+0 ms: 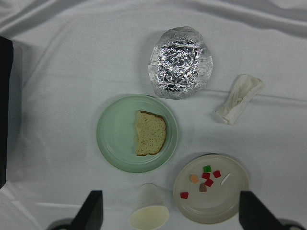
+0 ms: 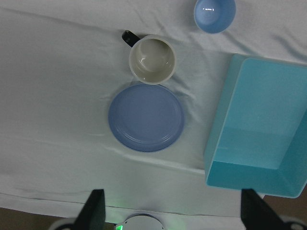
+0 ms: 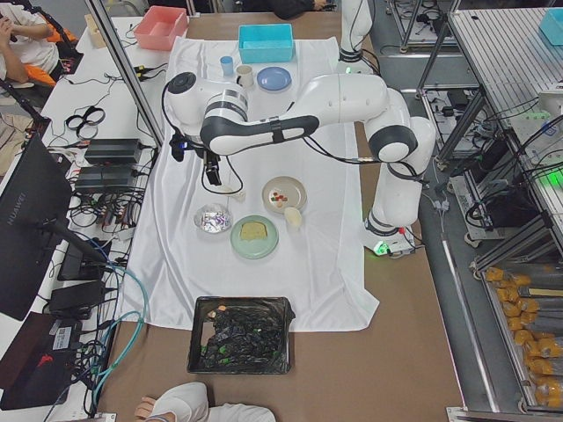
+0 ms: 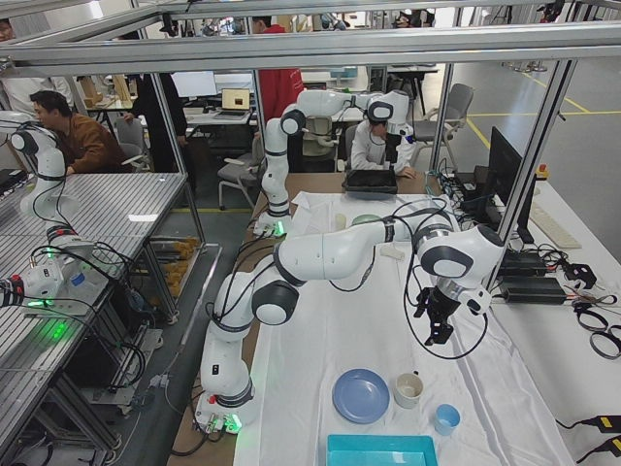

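In the left wrist view, my left gripper hangs open above a green plate holding bread, a foil bowl, a crumpled tissue, a beige plate with several small coloured pieces, and a white cup standing upright. In the right wrist view, my right gripper hangs open above a blue plate, a mug with a black handle, a blue cup and a cyan bin. Both grippers show nothing between their fingers.
A black-lined tray lies at one end of the white cloth. Both arms reach over the table. A monitor and cables line the side. A person is at the tray's end.
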